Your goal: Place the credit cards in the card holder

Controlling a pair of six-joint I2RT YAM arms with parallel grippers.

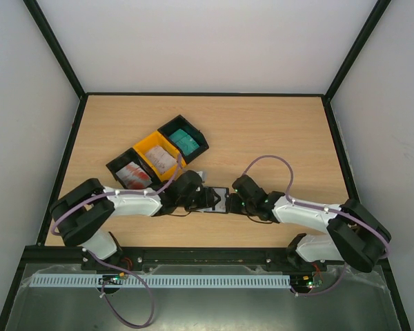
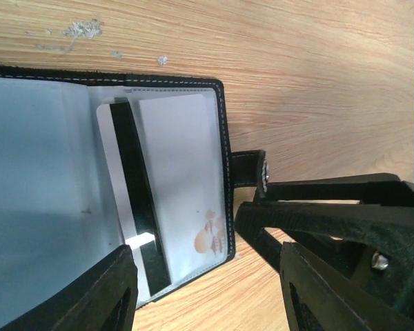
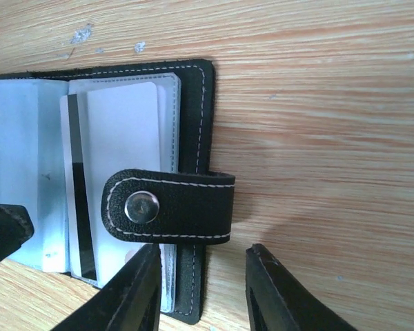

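Observation:
The black card holder (image 1: 219, 212) lies open on the table between my two grippers. Its clear sleeve holds a white card (image 2: 176, 148) with a black stripe; the card lies flat against the right side, its striped edge by the fold. Over the holder, my left gripper is open, its fingers apart with nothing between them. My right gripper is open too, close to the holder's right edge, one finger on each side of that edge. The black snap strap (image 3: 169, 207) stands up from the holder's right edge in the right wrist view.
Two black bins (image 1: 115, 164) and a yellow bin (image 1: 140, 147) between them stand in a slanted row at the back left, with cards or packets inside. Free table surface (image 1: 276, 131) lies behind and to the right of the holder.

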